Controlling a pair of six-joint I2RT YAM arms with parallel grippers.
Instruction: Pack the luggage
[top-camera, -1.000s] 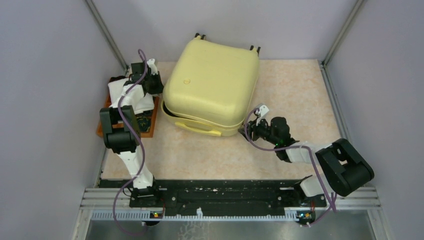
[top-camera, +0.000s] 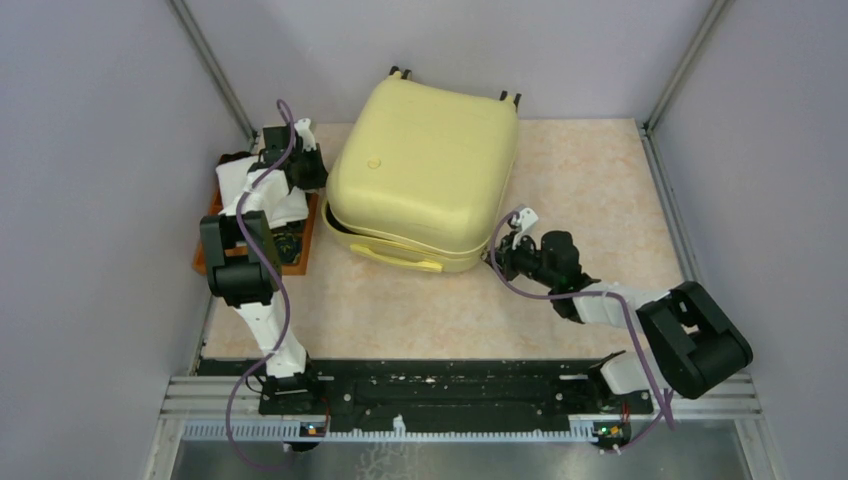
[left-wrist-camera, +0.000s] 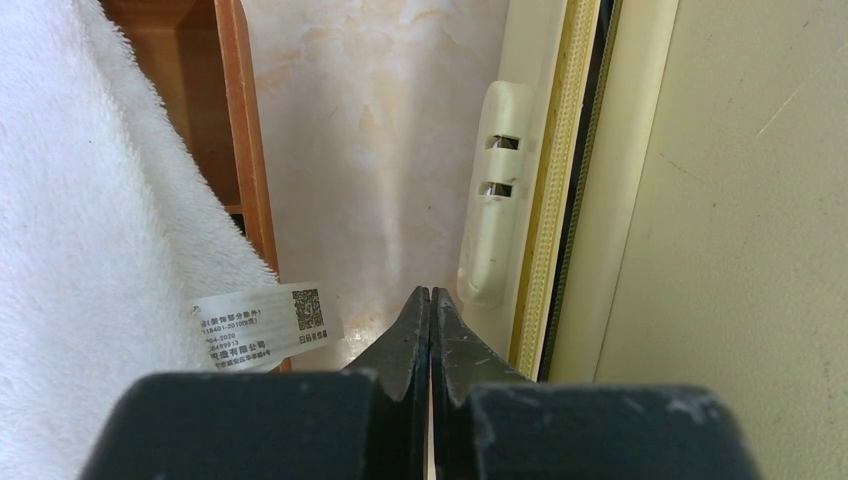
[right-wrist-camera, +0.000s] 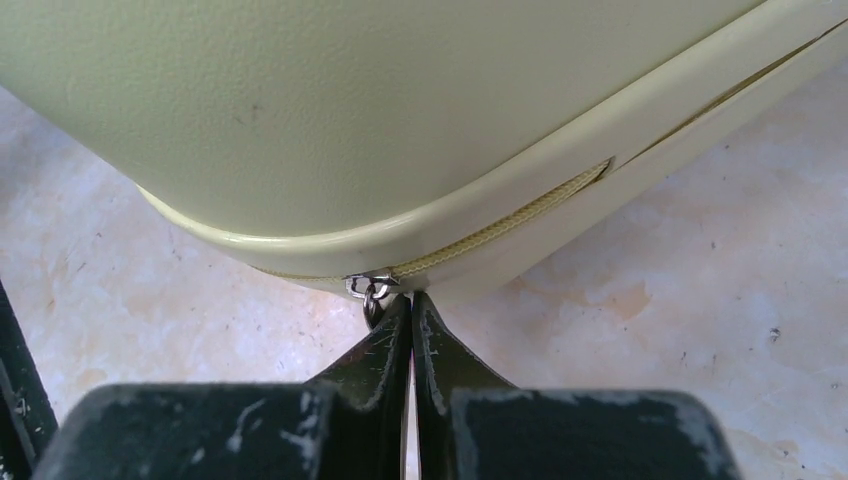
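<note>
The pale yellow suitcase lies closed over at the table's middle, its lid gaping along the left side. At its front right corner, in the right wrist view, a metal zipper slider sits on the zipper track, its pull hanging down. My right gripper is shut with nothing between its fingers; the pull hangs outside, against the left finger. On the suitcase's left, my left gripper is shut and empty, over the gap between the box and the suitcase edge.
A brown wooden box stands left of the suitcase, holding a white towel with a paper label and dark items. A yellow handle runs along the suitcase front. The table front and right are clear.
My right gripper went from open to shut. Its fingers missed the metal zipper pull at the suitcase's front right corner and came together beside it. The left arm has barely moved.
</note>
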